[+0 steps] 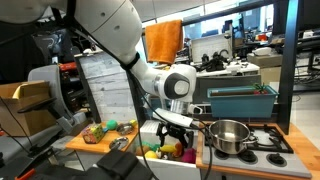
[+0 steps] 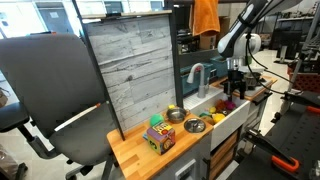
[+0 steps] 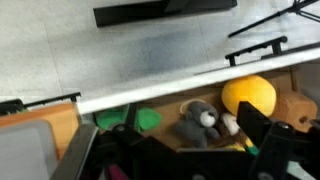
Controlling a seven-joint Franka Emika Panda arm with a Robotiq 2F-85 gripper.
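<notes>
My gripper hangs low over an open drawer of toys, fingers pointing down. In the wrist view the gripper is open, its dark fingers spread wide with nothing held between them. Inside the drawer lie a grey plush toy, a round yellow toy and a green item. Something dark red shows near the left finger. The fingers hide part of the drawer's contents. From the far side, the gripper appears above the toys.
To the right, a steel pot stands on the stove. Left of the drawer, metal bowls and a colourful box sit on the wooden counter. A grey chair stands farther off.
</notes>
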